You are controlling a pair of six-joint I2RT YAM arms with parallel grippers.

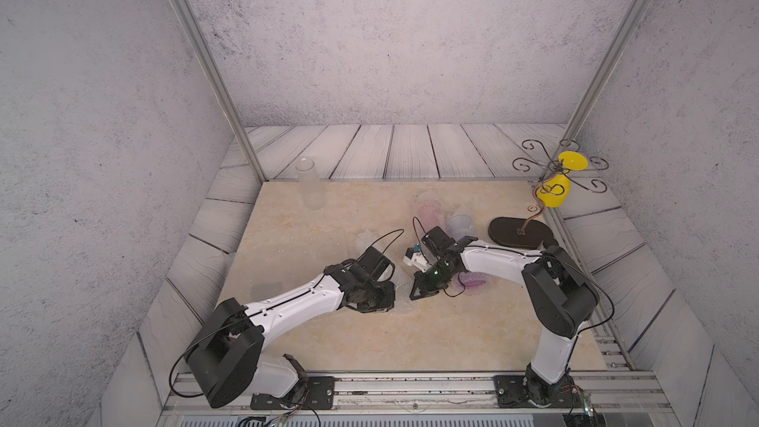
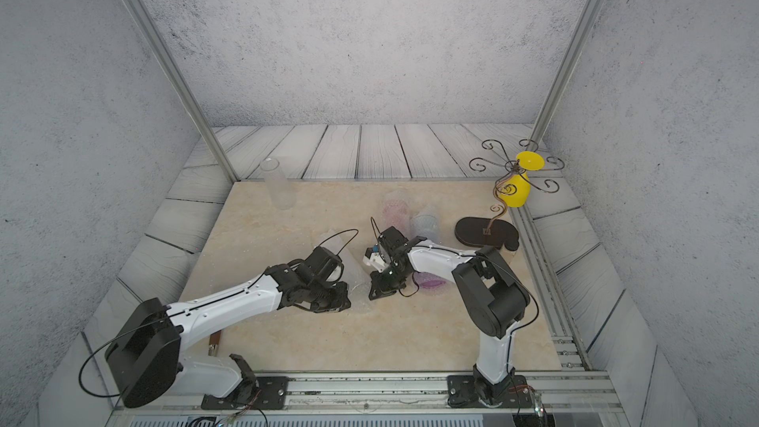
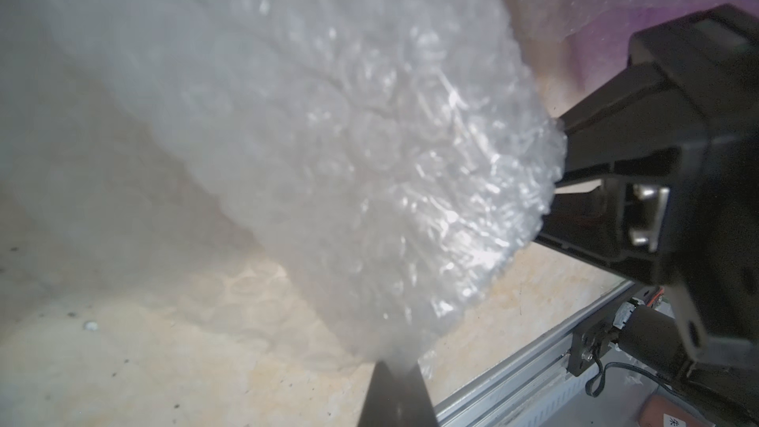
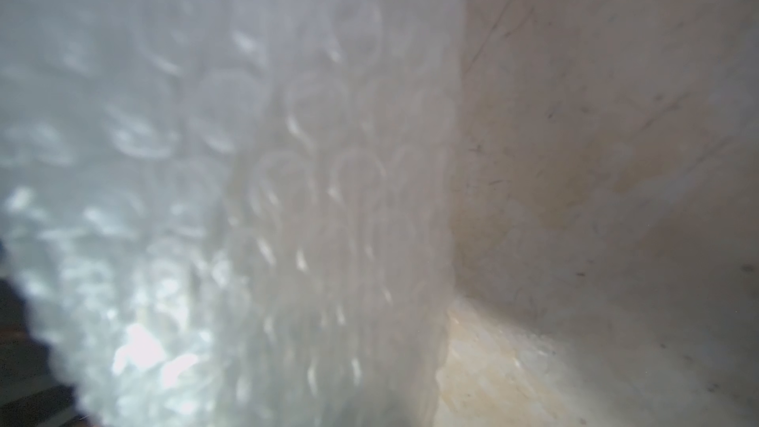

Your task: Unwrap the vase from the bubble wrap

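Clear bubble wrap (image 3: 371,174) lies in a bundle at the table's middle, between my two grippers, filling much of both wrist views (image 4: 237,150); whether a vase is inside cannot be seen. My left gripper (image 1: 387,300) is shut at the bundle's near end, where its fingers (image 3: 387,399) meet the plastic; whether any is pinched between them is unclear. My right gripper (image 1: 419,291) is low at the bundle's right side, partly behind the wrap in the left wrist view, its fingertips hidden.
A frosted vase (image 1: 310,189) stands back left. Pink (image 1: 431,213) and pale (image 1: 460,227) containers stand behind my right arm, with a purple item (image 1: 472,283) beside it. A metal stand with a dark base (image 1: 506,229) and yellow vase (image 1: 553,193) is at right. The back left table is mostly clear.
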